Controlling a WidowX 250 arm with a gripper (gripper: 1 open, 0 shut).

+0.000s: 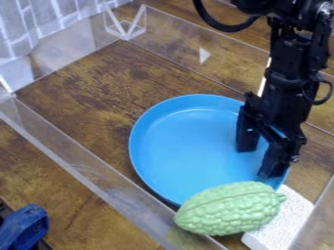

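Note:
A black robot arm (290, 78) reaches down at the right side, its gripper (261, 151) low over the right part of a blue plate (177, 146). Its dark fingers overlap the plate's rim; whether they are open or hold anything cannot be made out. A green bitter gourd (229, 208) lies at the front of the plate, overlapping its near edge, below the gripper and apart from it.
A white block (280, 227) lies right of the gourd. Transparent walls border the wooden surface (85, 88). A blue object (20, 229) sits at bottom left, a white cloth at top left. The wood left of the plate is clear.

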